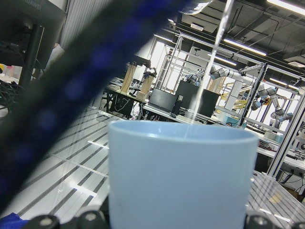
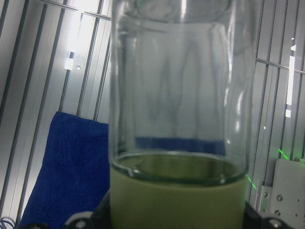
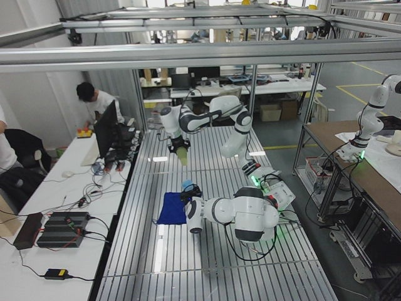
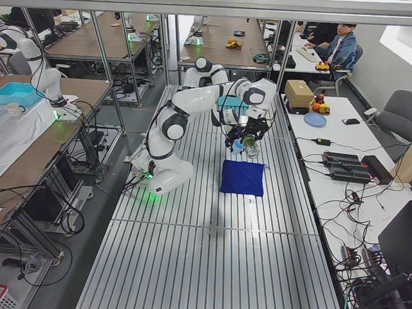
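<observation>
A light blue cup (image 1: 178, 176) fills the lower middle of the left wrist view, held upright in my left gripper (image 3: 188, 191), which also shows over the blue cloth (image 3: 170, 210) in the camera left view. A glass with a pale green lower part (image 2: 178, 200) is in my right gripper, large in the right wrist view; in the camera left view this right gripper (image 3: 180, 144) hangs farther back, the glass (image 3: 182, 155) tilted below it. The blue cloth (image 4: 241, 178) lies flat on the slatted table. A dark blurred band crosses the left wrist view.
The slatted metal table (image 4: 212, 264) is clear around the cloth. A side desk (image 3: 75, 263) with monitors, power units and cables runs along one side, and a wooden table (image 3: 332, 135) with another arm stands on the other. Metal frame bars cross overhead.
</observation>
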